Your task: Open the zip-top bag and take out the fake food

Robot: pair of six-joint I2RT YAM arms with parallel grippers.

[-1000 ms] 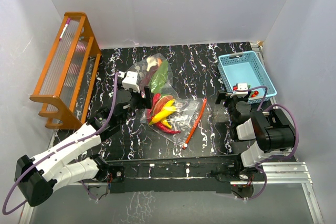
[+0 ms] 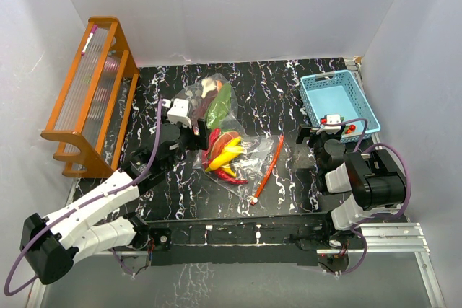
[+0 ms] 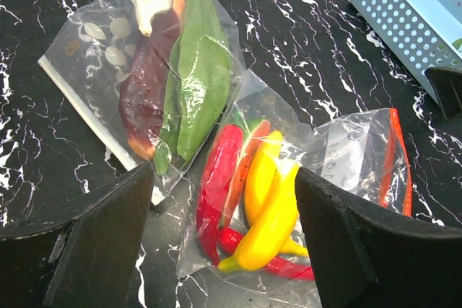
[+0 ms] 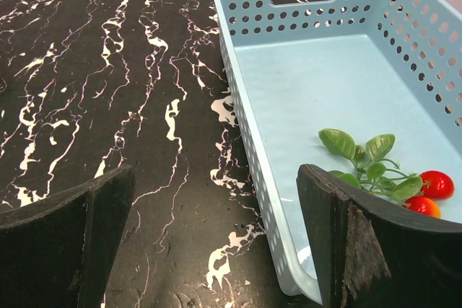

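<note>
Two clear zip bags lie on the black marbled table: one (image 3: pixel 198 77) holds green leaves and brown food, the other (image 3: pixel 354 149) with a red-orange zip edge holds red peppers (image 3: pixel 220 178) and yellow bananas (image 3: pixel 267 225). My left gripper hangs above the bags, fingers apart, nothing visible held. My right gripper is open over the left rim of the blue basket, nothing between its fingers.
The blue basket (image 2: pixel 336 91) at right holds basil (image 4: pixel 337 142) and tomatoes (image 4: pixel 435 184). A wooden rack (image 2: pixel 86 91) stands at far left. The table behind and between bags and basket is clear.
</note>
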